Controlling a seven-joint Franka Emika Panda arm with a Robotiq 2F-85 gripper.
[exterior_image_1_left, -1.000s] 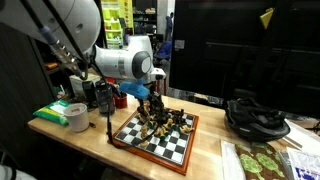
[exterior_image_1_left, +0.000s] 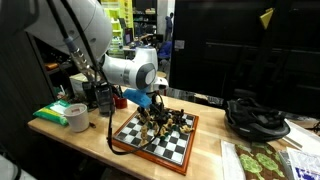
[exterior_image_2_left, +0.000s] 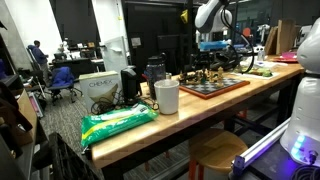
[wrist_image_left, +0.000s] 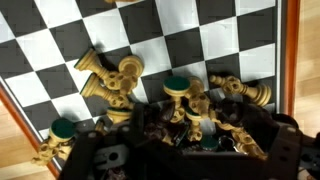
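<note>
A black-and-white chessboard (exterior_image_1_left: 178, 152) with a brown border lies on the wooden table. Gold-coloured chess pieces, some lying on their sides, crowd its middle; one fallen piece (wrist_image_left: 264, 94) rests at the right in the wrist view. Toppled pieces with green undersides lie among them. Dark pieces lie toward the bottom, partly hidden by my gripper. My gripper is open above the cluster, its dark fingers spread at the lower edge. Nothing is visibly held between them. The exterior views show its fingertips poorly.
A person (exterior_image_1_left: 140, 72) stands far behind the board, in the background. A white pot (exterior_image_1_left: 77, 117) and a green packet (exterior_image_1_left: 52, 112) sit at the left. A black bag (exterior_image_1_left: 256, 117) is at the right. The table's front right has printed sheets lying on it.
The person behind the board has not moved. The arm at the upper left has moved a little downward. The pieces look unchanged.
</note>
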